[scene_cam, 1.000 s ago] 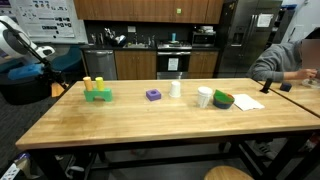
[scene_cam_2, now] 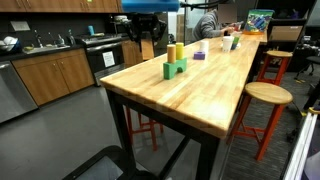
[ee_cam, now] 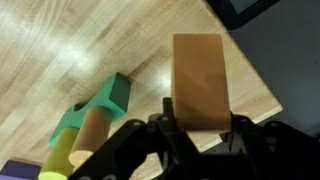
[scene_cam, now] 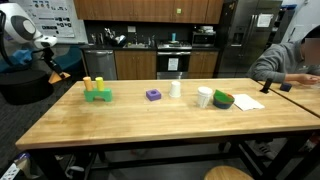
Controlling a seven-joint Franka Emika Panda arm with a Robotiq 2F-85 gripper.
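An orange block point(ee_cam: 200, 75) is held by my gripper, whose dark fingers close on its near end. In exterior view 1 the gripper point(scene_cam: 50, 63) hangs at the table's left end, with the orange block point(scene_cam: 58, 76) tilted beneath it. Exterior view 2 shows the block point(scene_cam_2: 147, 48) pointing down, above the tabletop and beside a green stand point(scene_cam_2: 175, 69). Orange and yellow cylinders stand on that stand; the wrist view shows the orange cylinder point(ee_cam: 92, 136) and the yellow cylinder point(ee_cam: 60, 148) to the block's lower left.
A purple object point(scene_cam: 153, 95) lies farther along the wooden table point(scene_cam: 190, 118). Beyond it are white cups point(scene_cam: 204, 96) and a bowl point(scene_cam: 223, 100) with green and red contents. A person point(scene_cam: 285, 65) sits at the right end. The front of the table is clear.
In exterior view 1 my gripper has risen at the table's left end, carrying the orange block upward. The block now hangs at a greater tilt. The stand and its cylinders have not moved.
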